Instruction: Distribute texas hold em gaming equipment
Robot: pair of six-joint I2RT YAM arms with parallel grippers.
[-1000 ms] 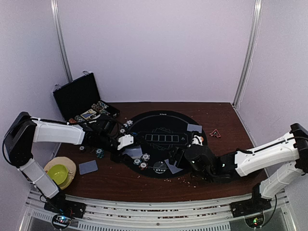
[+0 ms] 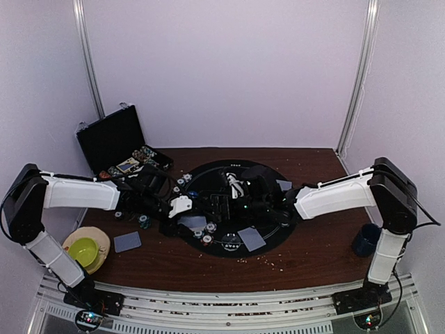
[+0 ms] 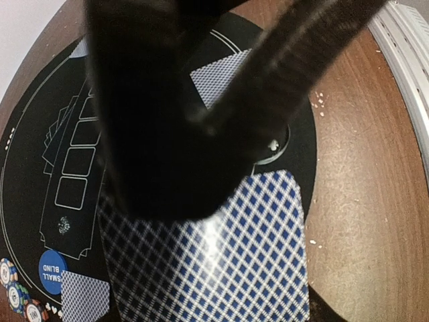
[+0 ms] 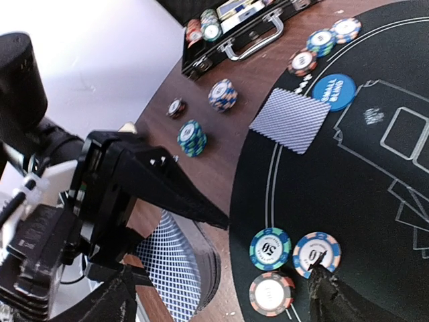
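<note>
A deck of blue-patterned cards [image 3: 221,261] sits between the fingers of my left gripper, held above the mat's edge. In the top view this deck [image 2: 192,223] shows beside the arm. My right gripper is open, with nothing seen between its fingertips. It stands close to the left gripper over the middle of the round black poker mat [image 2: 233,252], and its dark blurred fingers cover part of the deck in the left wrist view. One card or pair [image 2: 252,239] lies at the mat's front, another [image 2: 284,185] at its right, and a third [image 4: 291,119] by the small blind button [image 4: 334,91].
Chips [image 4: 270,248] lie in small groups on the mat. At the left stand the open chip case [image 2: 111,139], a green bowl on a plate [image 2: 103,236], stray chip stacks and a card [image 2: 127,241]. A dark cup [image 2: 366,240] stands at right.
My right gripper has moved left and toward the back, from near the front card to beside the left gripper. The left arm and the deck stay almost still.
</note>
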